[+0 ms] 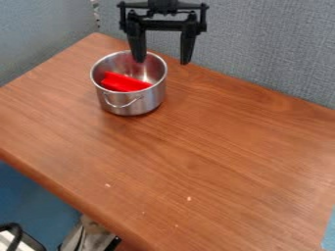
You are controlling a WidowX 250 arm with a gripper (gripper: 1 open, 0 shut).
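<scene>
A shiny steel pot point(137, 101) with a wire handle stands on the wooden table near the back left. Inside it lies a long red block-shaped object point(123, 81), leaning toward the pot's left. My gripper point(163, 56) is at the top of the view, open, its two black fingers spread above and behind the pot, with nothing seen held between them.
The wooden table point(210, 167) is clear to the right of and in front of the pot. Grey padded walls rise behind it. Cables and some equipment show below the table's lower-left edge.
</scene>
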